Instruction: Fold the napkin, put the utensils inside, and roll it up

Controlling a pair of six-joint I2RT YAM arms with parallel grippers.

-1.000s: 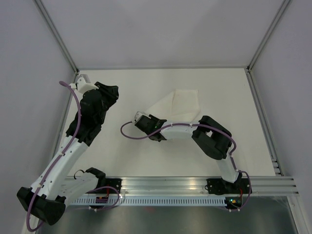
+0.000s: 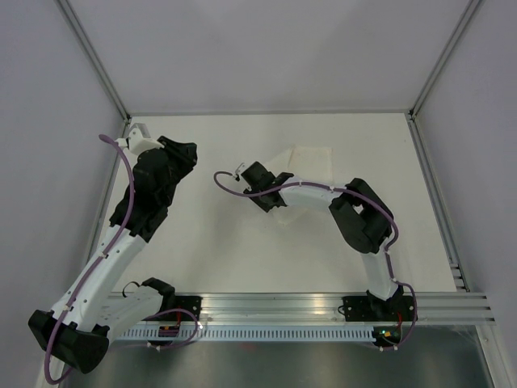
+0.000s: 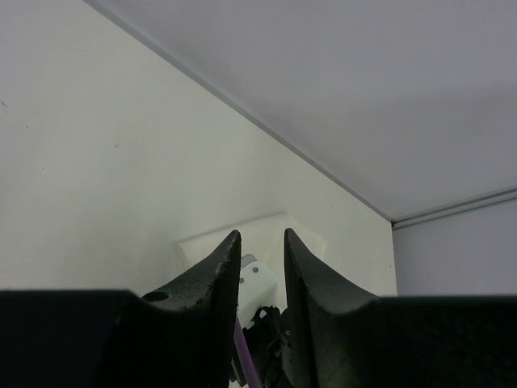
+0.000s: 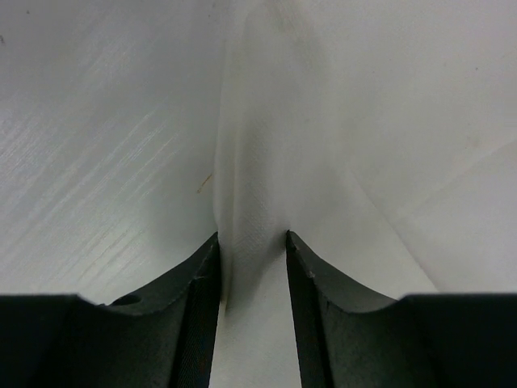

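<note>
The off-white napkin (image 2: pixel 313 164) lies on the white table right of centre, partly hidden under my right arm. In the right wrist view a raised, rounded fold of the napkin (image 4: pixel 258 178) runs between the fingers of my right gripper, which is partly open; cloth lies under and between the tips. From above, this gripper is over the napkin's left part. My left gripper is partly open, empty, and raised over the table's left side, away from the napkin. No utensils are visible.
Purple cables (image 2: pixel 93 263) trail along both arms. Bare table (image 2: pixel 218 145) extends between the left gripper and the napkin and to the napkin's right. Grey walls (image 2: pixel 266 56) bound the back and sides.
My right gripper has moved toward the back and slightly right. The napkin's left edge has shifted right with it, leaving bare table there. The left arm stays still.
</note>
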